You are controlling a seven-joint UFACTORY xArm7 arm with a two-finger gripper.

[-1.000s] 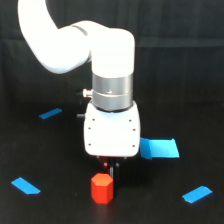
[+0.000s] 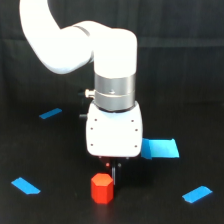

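Observation:
A red hexagonal block [image 2: 101, 188] stands on the black surface in the lower middle of the camera view. The white arm's gripper [image 2: 113, 167] is low, just behind the block and slightly to its right, its dark fingers partly hidden by the block and the white housing. Whether the fingers are open or shut is hard to tell.
A blue tape square [image 2: 161, 148] lies right of the gripper, partly hidden by it. Short blue tape strips lie at left [image 2: 25, 186], right [image 2: 197, 194] and far back left [image 2: 51, 113]. The surface around is otherwise clear.
The arm has moved very slightly; the red block is in about the same place.

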